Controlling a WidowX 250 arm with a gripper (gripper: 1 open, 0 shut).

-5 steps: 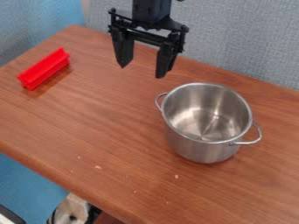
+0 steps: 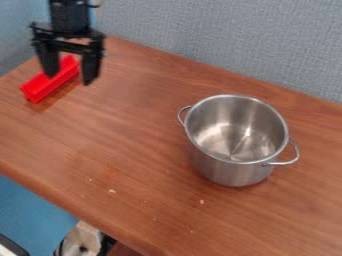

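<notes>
My black gripper (image 2: pixel 70 60) is at the upper left, open, its fingers blurred, hanging over or beside a red bar-shaped object (image 2: pixel 40 86) that lies on the wooden table near its left edge. Whether the fingers touch the bar cannot be told. A steel pot (image 2: pixel 235 140) with two side handles stands on the right half of the table, empty.
The wooden table (image 2: pixel 134 150) is clear in the middle and front. A grey textured wall (image 2: pixel 241 40) stands behind it. Blue surfaces show beyond the left edge.
My gripper has moved left from above the table's back middle to over the red bar. The pot and bar look unmoved.
</notes>
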